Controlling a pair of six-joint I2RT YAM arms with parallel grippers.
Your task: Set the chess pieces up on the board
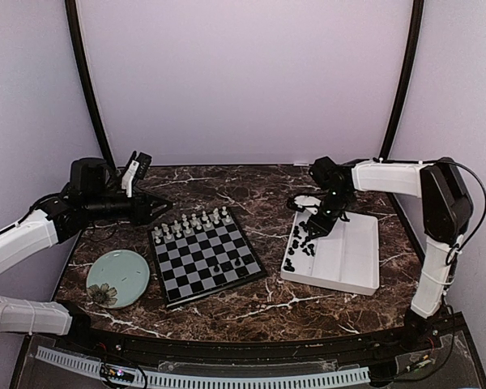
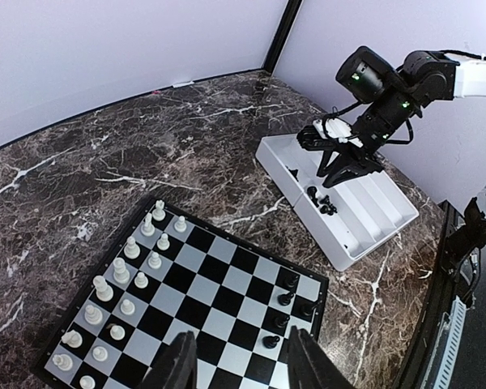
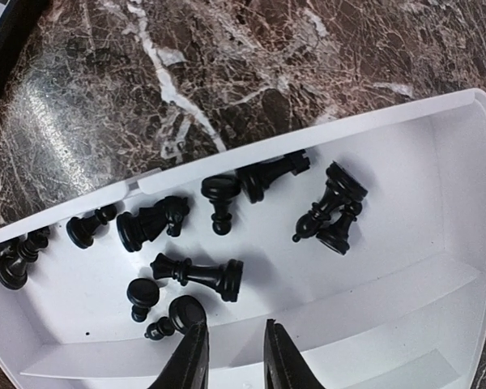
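Observation:
The chess board (image 1: 202, 259) carries two rows of white pieces (image 1: 193, 224) along its far side. Several black pieces (image 2: 283, 299) stand near the opposite edge. In the white tray (image 3: 449, 194) many black pieces lie tipped over, among them a long one (image 3: 198, 272) in the middle and a pawn (image 3: 221, 201) by the wall. Over that tray hangs my right gripper, its fingers apart and empty, with black pieces close beside its left fingertip. My left gripper is open and empty, held over the table left of the board's far corner.
A pale green plate (image 1: 121, 271) with a flower pattern lies left of the board. Low walls and a divider (image 1: 341, 251) section the tray; its right part looks empty. Bare marble (image 1: 227, 316) lies in front.

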